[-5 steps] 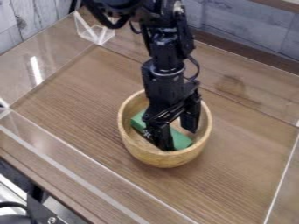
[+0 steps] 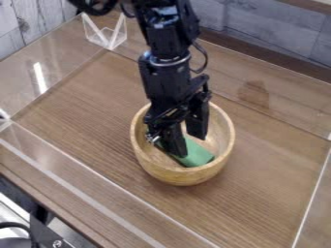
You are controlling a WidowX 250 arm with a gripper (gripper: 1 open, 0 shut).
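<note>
A light wooden bowl sits near the middle of the table with a green object lying inside it. My black gripper hangs over the bowl, its lower parts down inside the rim near the green object and covering part of it. The gripper is open; whether a finger touches the green object I cannot tell.
The wooden table is mostly clear on both sides of the bowl. A clear plastic item stands at the back left by the wall. Dark cables lie at the bottom left corner beyond the table's edge.
My gripper has shifted and turned over the bowl, and more of the green object's right part now shows. The bowl stays in about the same place.
</note>
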